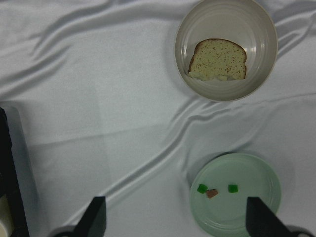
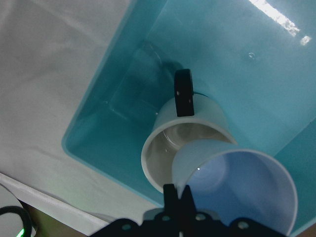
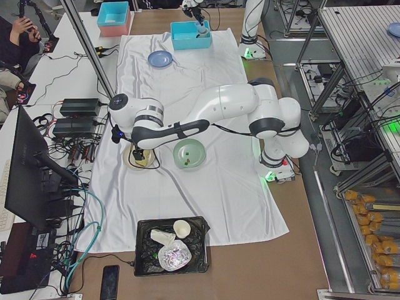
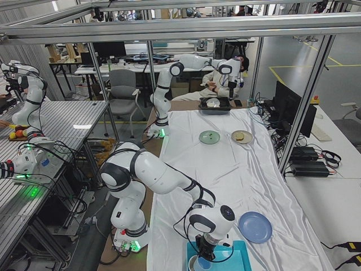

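Observation:
My left gripper hangs open above the white cloth, near a beige plate (image 1: 261,74) holding a bread slice (image 1: 217,58) and a green plate (image 1: 232,212) with small green and brown pieces. At the far end, my right gripper is shut on the rim of a light blue cup (image 2: 242,192), which is in or just over the blue bin (image 2: 103,94), against a white cup (image 2: 158,153) with a black handle.
A blue plate (image 4: 255,227) lies beside the blue bin. A black tray (image 3: 144,262) with cups and a bowl sits at the near end. The cloth between is largely clear.

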